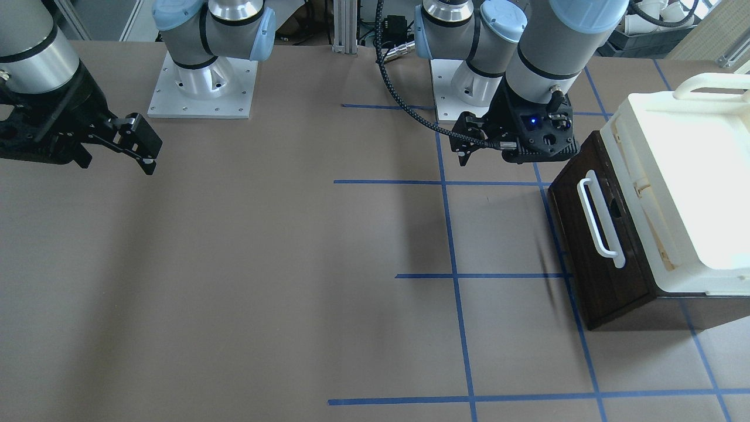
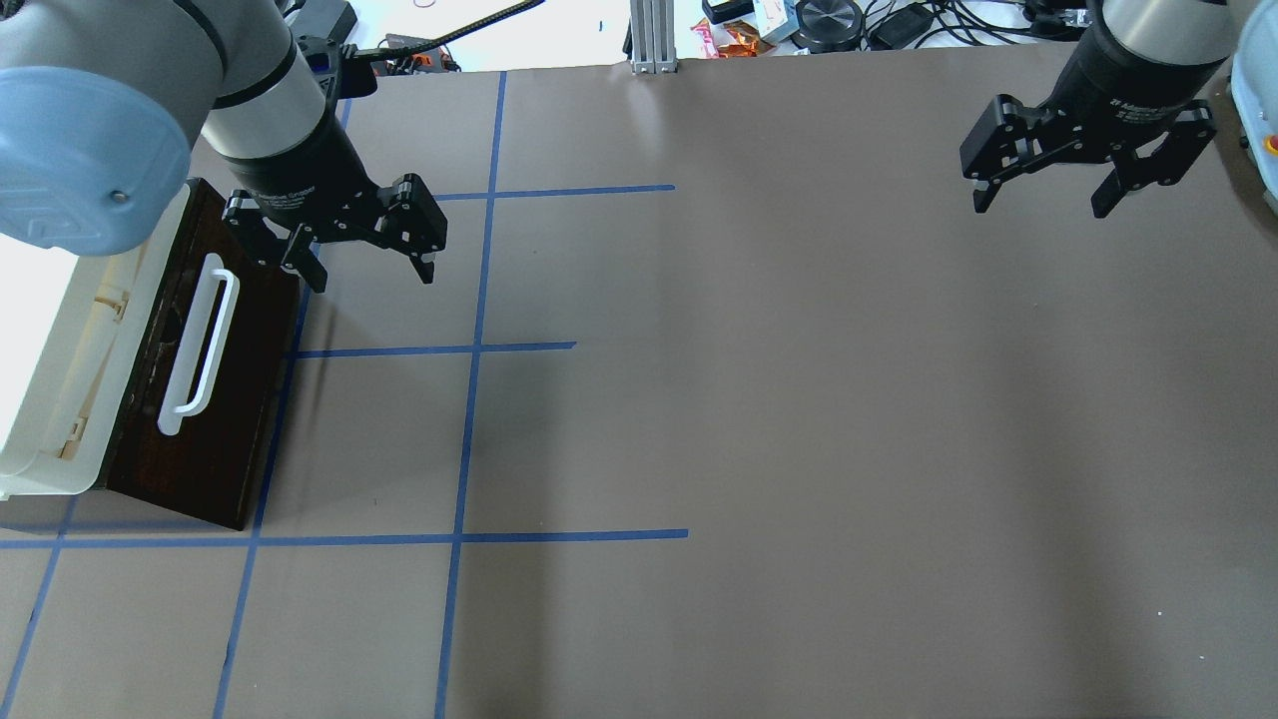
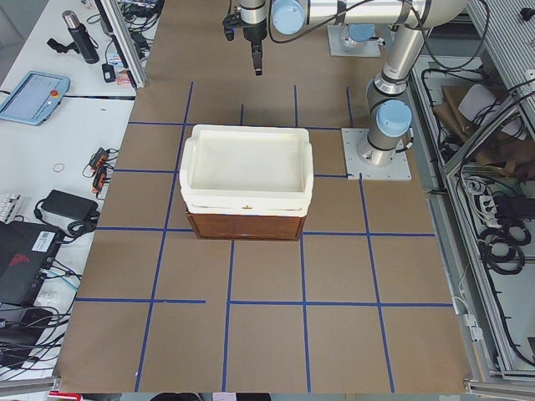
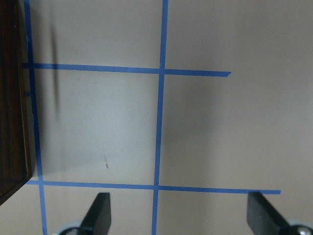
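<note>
A dark wooden cabinet [image 1: 597, 281] with a white handle [image 1: 594, 218] on its front and a white open-topped tray [image 3: 247, 196] on top stands on the taped floor. My gripper [image 2: 371, 282] hangs above the floor beside the cabinet's handle side, near its back end in the front view. In the left wrist view its two fingertips [image 4: 100, 210] are wide apart with only floor between them, and the cabinet's dark edge [image 4: 12, 122] shows at the left.
A second arm's black gripper [image 2: 1042, 192] hangs across the open floor, away from the cabinet. Blue tape lines grid the floor. The middle of the surface is clear.
</note>
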